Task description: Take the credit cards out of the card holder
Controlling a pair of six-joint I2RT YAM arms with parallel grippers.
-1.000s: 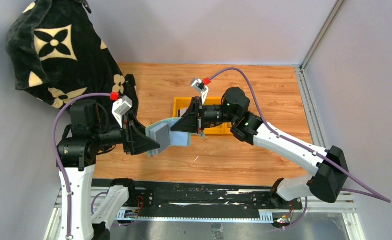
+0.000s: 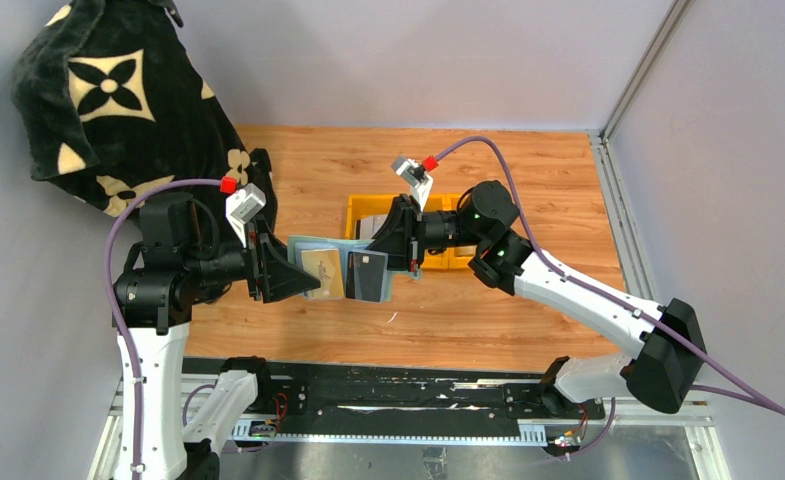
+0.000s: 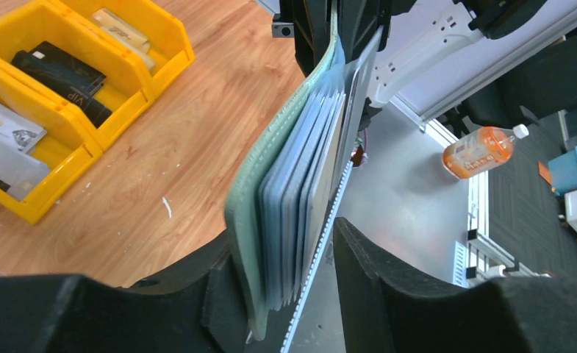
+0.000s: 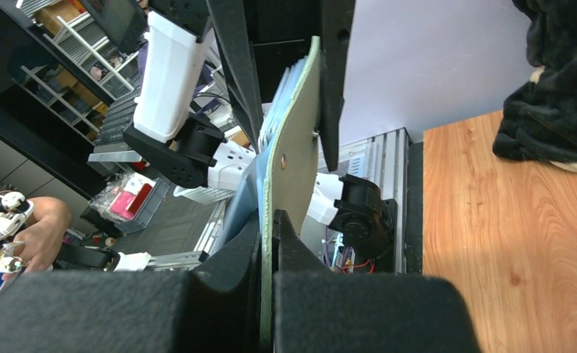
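Observation:
In the top view the card holder (image 2: 400, 288), pale blue-green, hangs opened above the table. A gold card (image 2: 322, 272) shows on its left side and a black card (image 2: 367, 276) on its right. The left wrist view has its clear sleeves (image 3: 289, 198) edge-on. My left gripper is open, its fingers on either side of the holder's left end. At the opposite end, my right gripper is shut on the holder's cover (image 4: 296, 147), which runs between its fingers. Whether the left fingertips touch the holder is unclear.
A yellow divided bin (image 3: 134, 62) stands behind the holder; a black card box (image 3: 61, 77) and white packs (image 3: 6, 121) lie in it. A dark patterned blanket (image 2: 158, 110) hangs at the back left. The table right of the bin is bare.
The sleeves stood up from the holder before; now they lie spread, with the gold and black cards facing up. My right gripper has shifted slightly right, and the left has barely moved.

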